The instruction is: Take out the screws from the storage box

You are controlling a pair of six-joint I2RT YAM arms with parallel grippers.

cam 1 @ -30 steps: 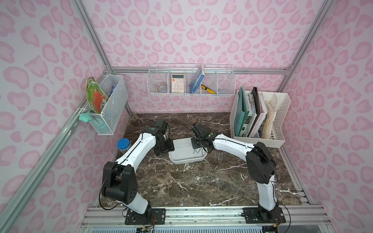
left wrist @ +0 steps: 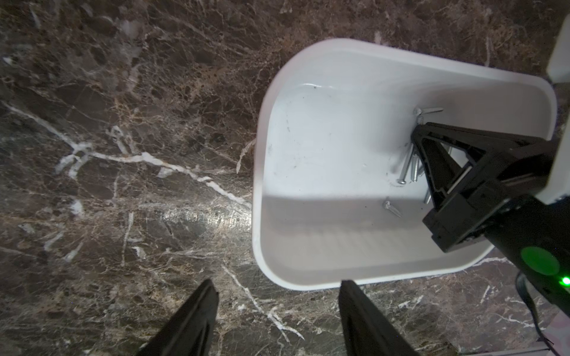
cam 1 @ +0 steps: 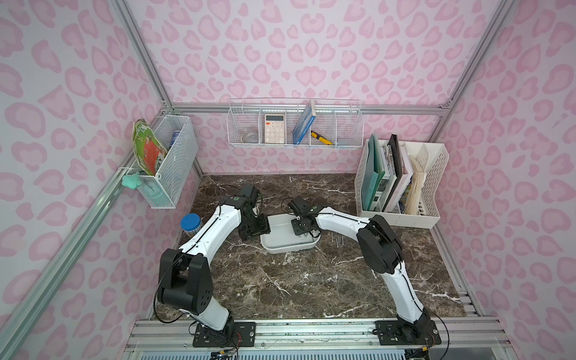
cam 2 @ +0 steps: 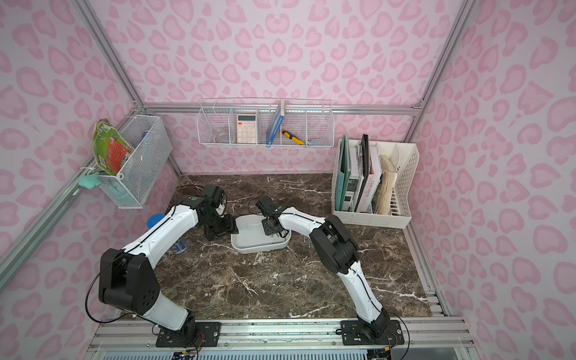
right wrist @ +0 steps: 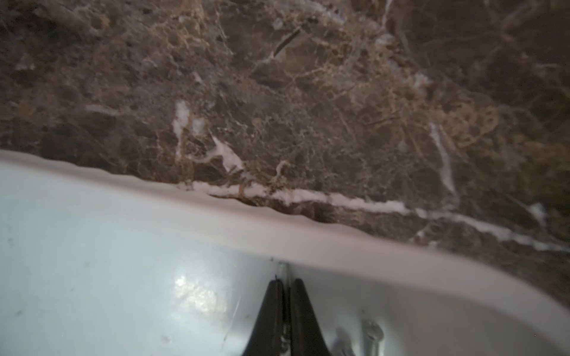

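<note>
The storage box is a shallow white tray with rounded corners, lying on the dark marble table. Several silver screws lie inside near its right end, one short screw apart from a cluster with a long screw. My right gripper reaches down into the box among them. Its fingers are nearly together, with a thin screw showing between and just beyond the tips; whether it is gripped cannot be made out. To the left of the box, my left gripper stands open and empty.
Several screws lie on the table right of the box. A blue-lidded jar stands behind the left arm. A white file rack with folders occupies the back right. The front table is clear.
My right arm has moved left and its gripper has come further into the box over the screws. The left arm and the box have stayed in place.
</note>
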